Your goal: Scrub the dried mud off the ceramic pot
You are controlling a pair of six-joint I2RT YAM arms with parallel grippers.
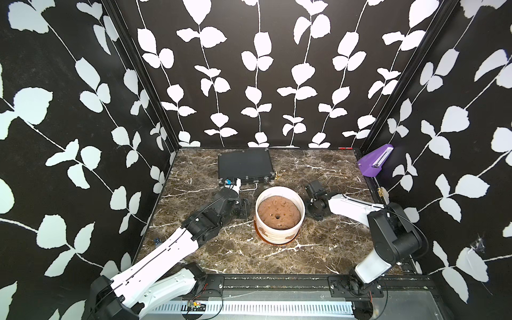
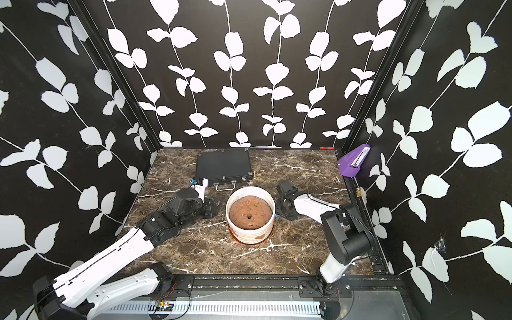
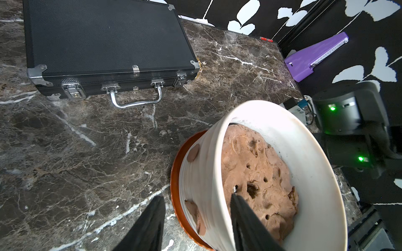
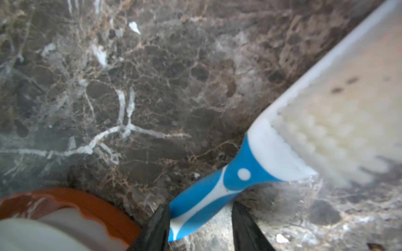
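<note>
The white pot (image 1: 269, 234) with brown mud patches on its outside and brown soil inside stands on an orange saucer (image 3: 175, 188) mid-table. My left gripper is open at the pot's left side, the wall (image 3: 215, 175) between or just beyond its fingertips; contact is unclear. My right gripper is open at the pot's right, over the blue handle (image 4: 201, 196) of a scrub brush with pale bristles (image 4: 335, 133). The handle's end lies between or below the fingertips. In the top views the right gripper hides the brush.
A black case (image 1: 244, 164) lies at the back left, behind the pot. A purple object (image 1: 373, 160) is at the back right wall. Bare marble table (image 1: 325, 245) is in front of the pot and at back right.
</note>
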